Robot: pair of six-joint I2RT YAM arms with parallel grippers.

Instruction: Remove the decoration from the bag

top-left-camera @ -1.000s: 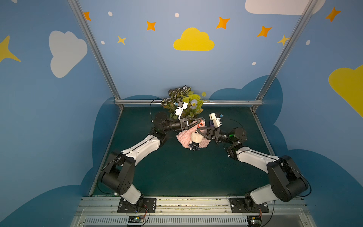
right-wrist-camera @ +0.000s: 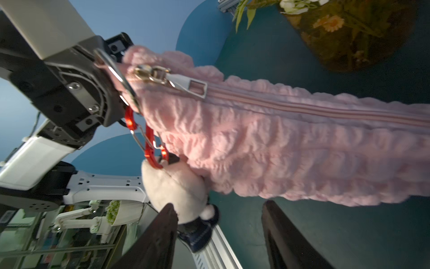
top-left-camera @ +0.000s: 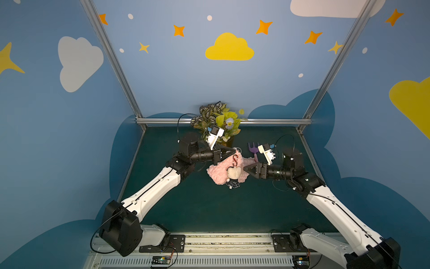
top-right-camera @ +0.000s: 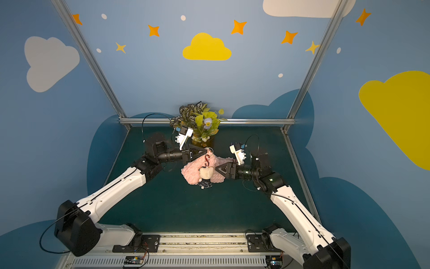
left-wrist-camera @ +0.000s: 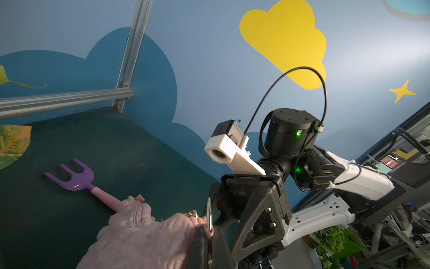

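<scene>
A pink ruffled bag (right-wrist-camera: 268, 134) with a zip hangs from my left gripper, which is shut on the thin fabric at the bag's corner, beside a metal ring (right-wrist-camera: 117, 78). From that ring hangs a red carabiner (right-wrist-camera: 151, 145), and below it the decoration, a cream plush doll (right-wrist-camera: 172, 188) with a dark outfit. In the top left view, the plush doll (top-left-camera: 233, 173) rests against the front of the pink bag (top-left-camera: 218, 174). My right gripper is open, its fingers below the bag and to the right of the doll, with nothing between them.
A potted plant (top-left-camera: 224, 122) stands behind the bag. A purple toy fork (left-wrist-camera: 78, 180) with a pink handle lies on the dark table (top-left-camera: 201, 210), partly hidden by the bag. The front of the table is clear.
My right gripper has drawn back to the right, away from the carabiner and doll, and opened. The left gripper and bag have come slightly toward the front; the doll still hangs from the bag.
</scene>
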